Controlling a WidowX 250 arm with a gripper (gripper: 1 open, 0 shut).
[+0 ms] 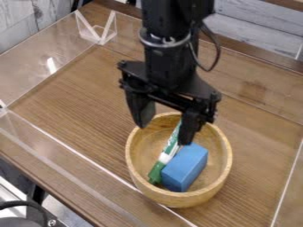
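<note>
My black gripper (169, 113) hangs over a round wooden bowl (136, 158), its two fingers spread open above the bowl's back part. Inside the bowl lie a blue block (186, 167) at the front right and a white tube with a green end (160, 166) to its left, running back under the gripper, which hides its upper part.
Bare wooden table (66, 106) lies left of the bowl and to its right. A clear plastic edge runs along the left, with a white handle-like piece (97, 27) at the back left. Pale boards line the back.
</note>
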